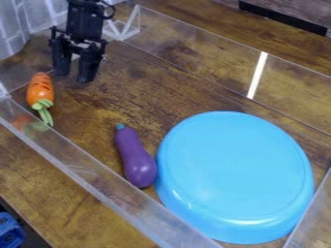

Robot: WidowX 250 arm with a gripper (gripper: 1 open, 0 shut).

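The black gripper (75, 60) hangs at the upper left, its fingers pointing down, just above and behind an orange toy carrot (41, 95) with green top, which lies on the wooden floor along the left wall. I cannot tell whether the fingers are open; the carrot is apart from them. A purple toy eggplant (135, 157) lies near the middle front.
A large blue round lid or disc (234, 175) fills the front right. Clear low walls border the area. The middle and back of the wooden surface (181, 77) are free. A blue object (7, 232) sits outside at bottom left.
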